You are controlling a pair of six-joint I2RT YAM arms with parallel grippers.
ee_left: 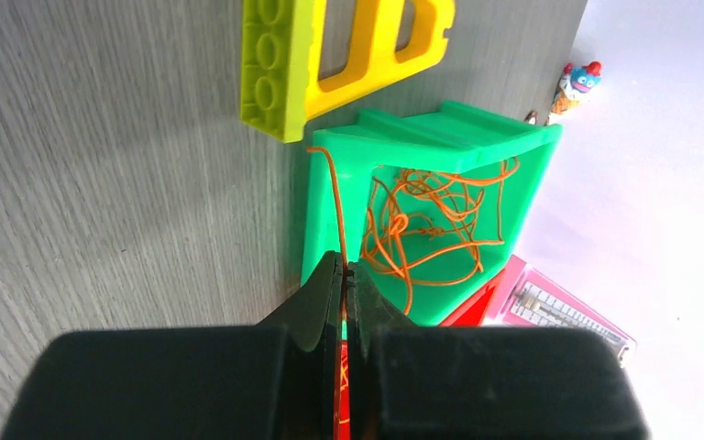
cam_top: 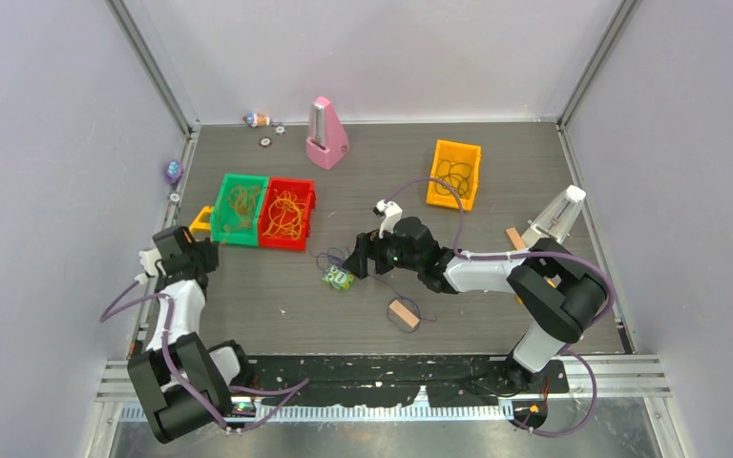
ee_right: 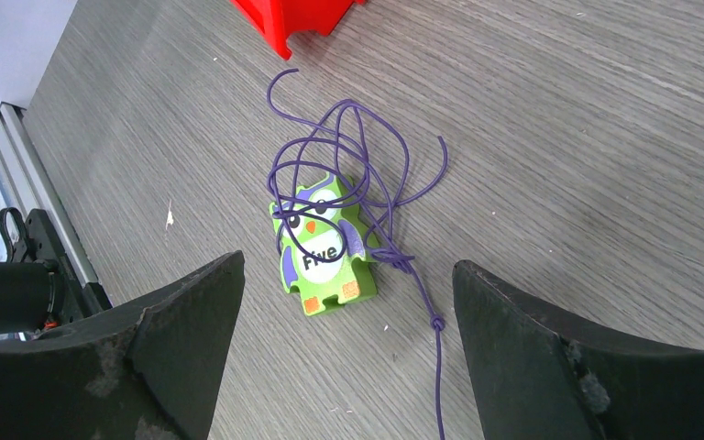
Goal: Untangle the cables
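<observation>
An orange cable [ee_left: 458,215] lies in loops inside the green bin [ee_left: 328,229]. One orange strand rises past the bin's edge to the tips of my left gripper, which is shut with this thin strand running between its fingers. In the top view that gripper is at the near-left corner of the green bin. A purple cable [ee_right: 380,197] lies tangled over a green owl block [ee_right: 325,266], with a knot near the front. My right gripper is open above and to the right of the block, nothing between its fingers.
Beside the green bin stands a red bin [cam_top: 286,239] with a yellow-orange cable. A yellow bin [cam_top: 477,176] holds a dark cable at the back right. A wooden block [cam_top: 404,313] sits near the front. Yellow bricks [ee_left: 275,73] adjoin the green bin. The left front table is clear.
</observation>
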